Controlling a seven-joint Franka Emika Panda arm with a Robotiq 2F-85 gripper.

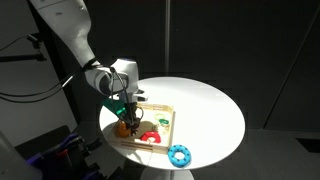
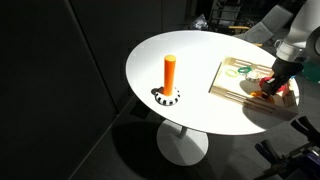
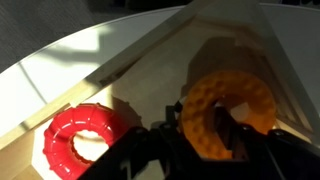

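In the wrist view an orange ring [image 3: 262,98] lies in the light wooden tray, close to a corner. My gripper is part open over its left side. One dark fingertip is just outside the rim and the other appears over the hole, so the rim's left wall lies between them. Whether the fingers touch it, I cannot tell. Exterior view 1 has the arm reaching down to the orange ring [image 1: 123,129] at the tray's near left. A red ring [image 3: 82,138] rests in the tray to the right of the fingers.
The tray [image 1: 172,128] also holds a green piece [image 1: 163,123]. On the white table outside it lies a blue ring [image 1: 179,156]. Exterior view 2 shows an upright orange post [image 2: 169,75] on a round base. The table's far right is bare.
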